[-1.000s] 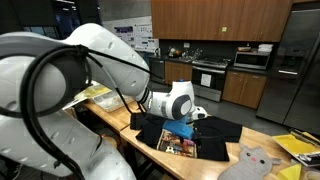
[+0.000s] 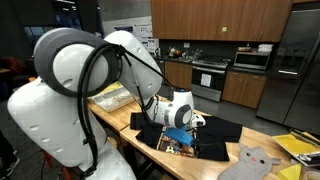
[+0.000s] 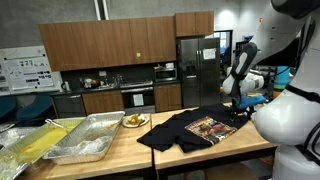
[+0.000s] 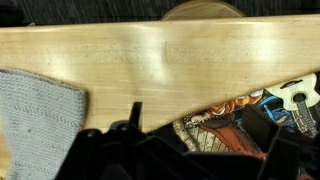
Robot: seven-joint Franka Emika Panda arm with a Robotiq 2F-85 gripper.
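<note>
A black garment (image 3: 175, 132) is spread on the wooden table, with a colourful print (image 3: 213, 130) on it. In the wrist view the print (image 4: 290, 105), showing a guitar, appears at the lower right, partly behind the gripper's right finger. My gripper is open, its two dark fingers well apart, and no held thing shows between them. From exterior view 1, the gripper (image 2: 181, 142) hangs over the printed part of the garment. A grey knitted piece (image 2: 252, 163) lies apart on the table; its edge (image 4: 40, 115) shows at the wrist view's left.
Foil tray (image 3: 92, 140), yellow tray (image 3: 28, 148) and a plate of food (image 3: 136, 121) stand toward the table's other end. Another yellow item (image 2: 298, 145) is near the grey piece. Bare wood (image 4: 150, 65) runs along the table edge.
The arm's large white links have swung round and bent differently. In exterior view 1 the gripper has turned and sits slightly lower. Garment and grey piece look unmoved.
</note>
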